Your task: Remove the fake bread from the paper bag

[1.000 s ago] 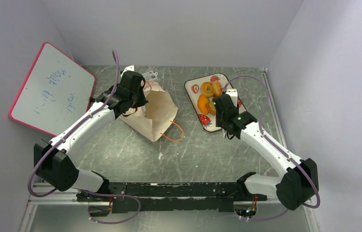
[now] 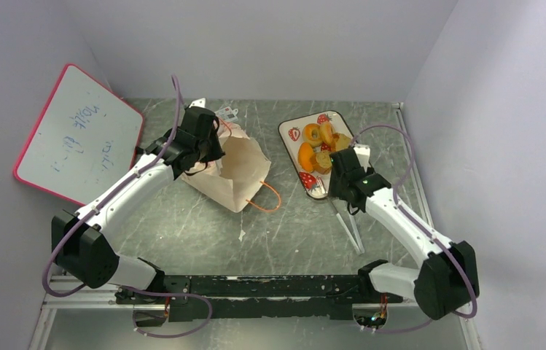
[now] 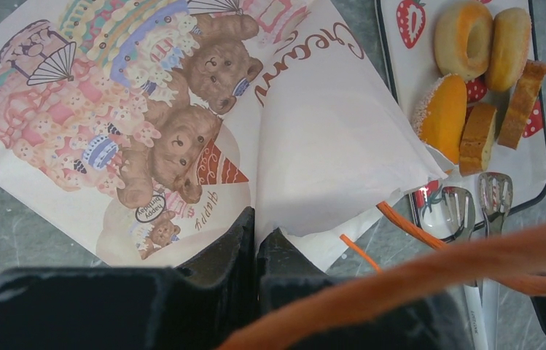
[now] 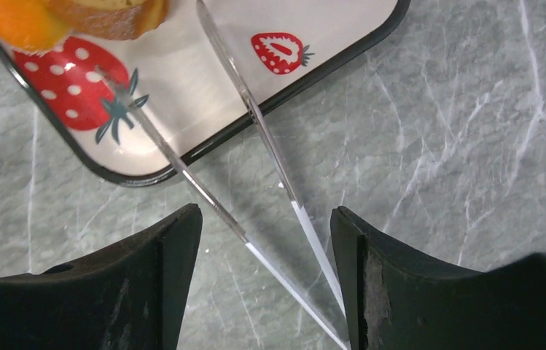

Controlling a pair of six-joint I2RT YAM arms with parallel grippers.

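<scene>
The paper bag [image 2: 229,182] lies on its side on the table, mouth facing right, orange handles loose. My left gripper is shut on the bag's paper, seen printed with bears [image 3: 182,146] in the left wrist view. Inside the bag, no bread is visible from above. On the strawberry tray [image 3: 408,55] sit several pieces of fake bread, among them a ring [image 3: 455,58] and slices [image 3: 477,135]. My right gripper is open over the tray's near edge, above one pair of metal tongs with white handles [image 4: 277,160], with nothing held.
A whiteboard [image 2: 76,138] leans at the left. Bare marble table [image 2: 270,244] lies between the bag and the front edge. Grey walls bound the back and sides.
My right arm has shifted, its gripper now slightly right of where it was one second ago, and the tongs have moved too, their handles now reaching over table that was bare. The bag's handle has moved slightly; the left arm is nearly still.
</scene>
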